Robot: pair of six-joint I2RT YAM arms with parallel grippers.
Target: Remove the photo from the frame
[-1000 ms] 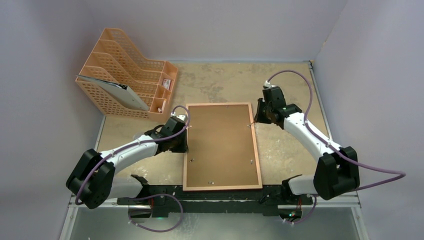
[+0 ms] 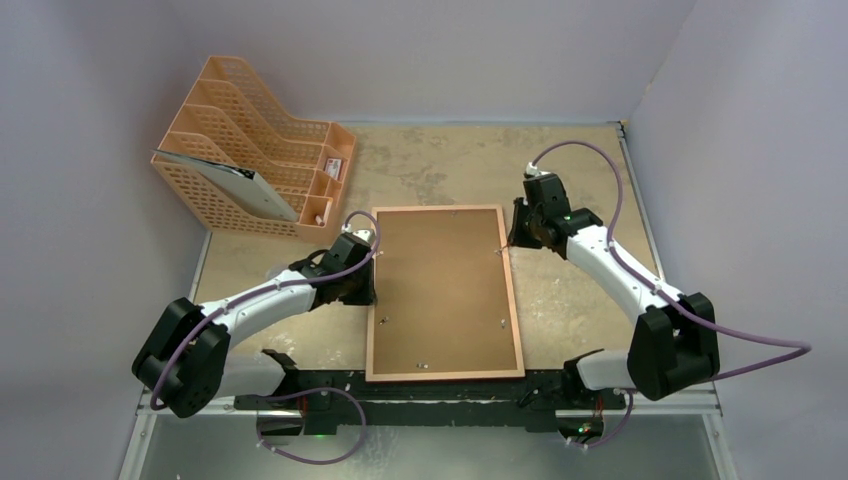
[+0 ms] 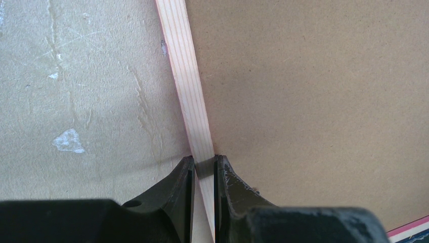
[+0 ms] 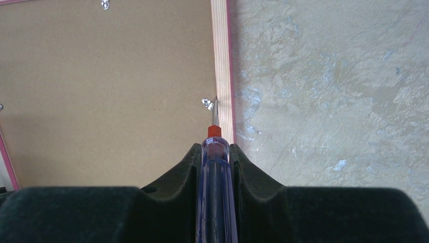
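Observation:
The photo frame point(image 2: 445, 375) lies face down, brown backing point(image 2: 440, 290) up, small metal tabs round the edge. My left gripper is low at the frame's left strip point(image 3: 182, 66), its fingertips either side of the strip, slightly apart; whether they grip it is unclear. My right gripper is shut on a screwdriver point(image 4: 215, 167) with red collar and purple translucent handle. The screwdriver's flat tip rests at the inner edge of the right strip point(image 4: 222, 66), beside a metal tab point(image 4: 207, 104).
An orange organizer point(image 2: 270, 120) holding a flat white board point(image 2: 240, 190) stands at the back left, near my left arm. The table is bare behind and right of the frame. Walls bound the sides and back.

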